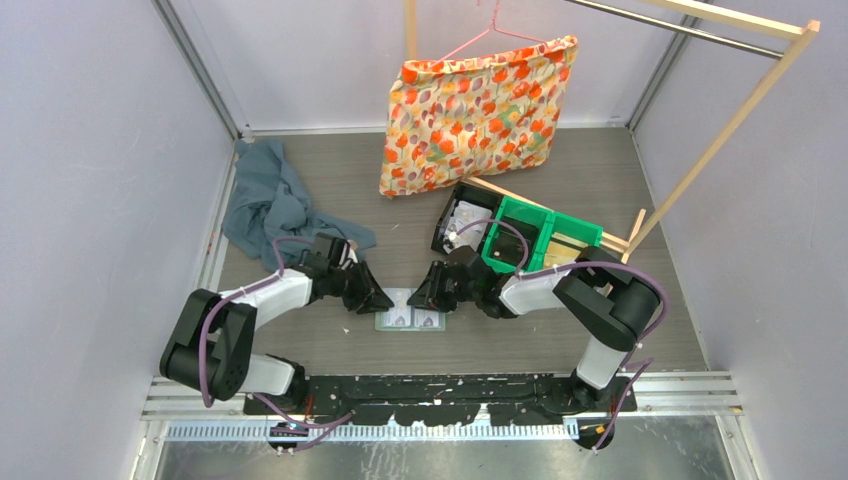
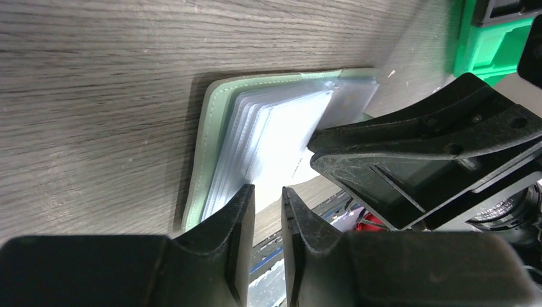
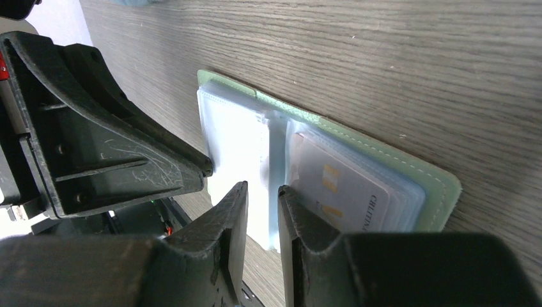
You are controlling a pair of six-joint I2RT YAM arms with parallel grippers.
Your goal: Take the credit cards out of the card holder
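A mint-green card holder (image 1: pixel 410 324) with clear plastic sleeves lies open on the wooden floor between both grippers. My left gripper (image 1: pixel 375 300) is at its left end; in the left wrist view its fingertips (image 2: pixel 240 211) are at the sleeves, slightly apart. My right gripper (image 1: pixel 425 300) is over the middle; in the right wrist view its fingertips (image 3: pixel 287 211) stand slightly apart beside the spine, by a sleeve holding cards (image 3: pixel 339 185). Both grippers are part open, with nothing between their fingers.
A grey-blue cloth (image 1: pixel 265 195) lies at the back left. Green bins (image 1: pixel 575 228) and a black bin (image 1: pixel 450 218) stand at the back right. Patterned fabric (image 1: pixel 475 115) hangs at the back. The floor in front of the holder is clear.
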